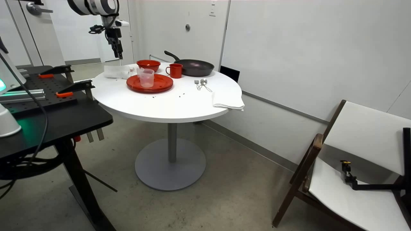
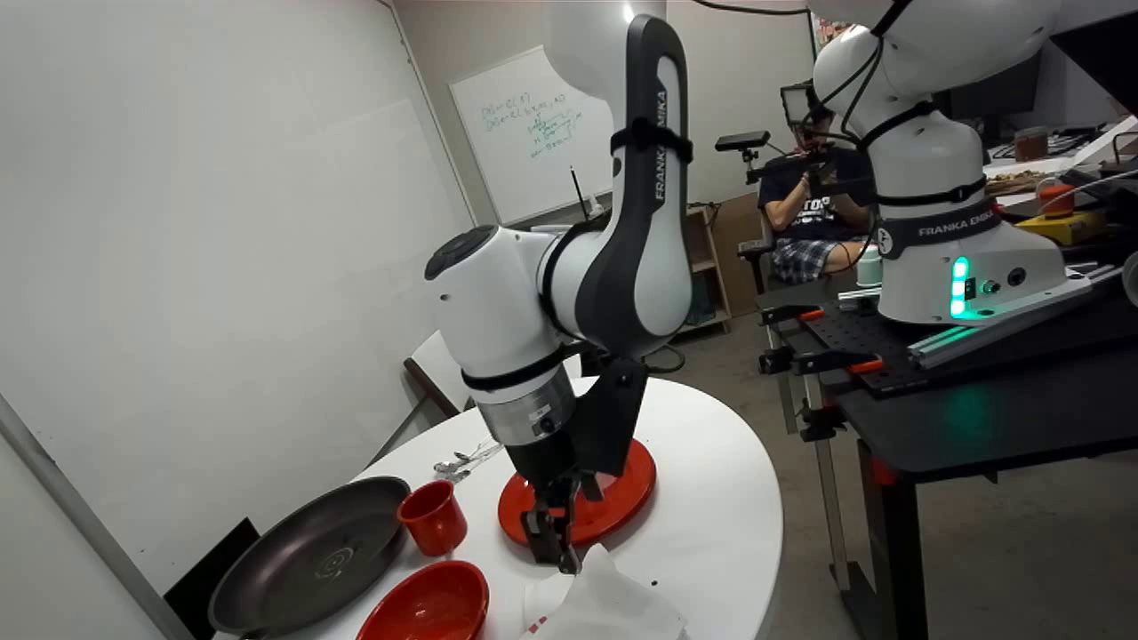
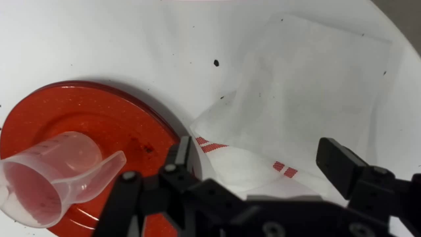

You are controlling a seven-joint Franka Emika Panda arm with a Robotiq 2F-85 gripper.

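Note:
A white paper napkin with red marks (image 3: pixel 300 94) lies rumpled on the round table, next to the stacked red plates (image 3: pixel 118 118). Over it my gripper points down, open, its fingers wide apart with the napkin visible below the gap. In exterior view 2 a peak of the napkin (image 2: pixel 608 608) appears close to the gripper (image 2: pixel 556 560); whether they touch I cannot tell. A clear plastic measuring cup (image 3: pixel 59 173) stands upright on the plates in the wrist view.
Behind the plates are a red bowl (image 1: pixel 149 64), a red mug (image 1: pixel 175 71) and a black frying pan (image 1: pixel 196 67). Metal utensils (image 1: pixel 202 83) and a folded white cloth (image 1: pixel 228 100) lie farther right. The table's front is mostly bare, and a person (image 2: pixel 816 203) sits in the background.

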